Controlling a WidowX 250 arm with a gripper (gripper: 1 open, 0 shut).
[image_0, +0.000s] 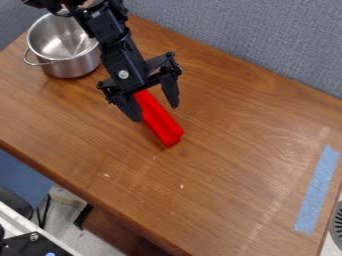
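Observation:
A black gripper (154, 108) hangs over a long red block (162, 123) in the middle-left of the wooden table. Its two fingers are spread apart, one on either side of the block's upper end; whether they touch it cannot be told. The block lies slanted, its lower end toward the front, its far end partly hidden under the gripper.
A steel pot (64, 60) with a handle stands at the upper left, behind the arm. A blue tape strip (317, 188) is on the right edge. The right and front of the table are clear; the table edge drops off at lower left.

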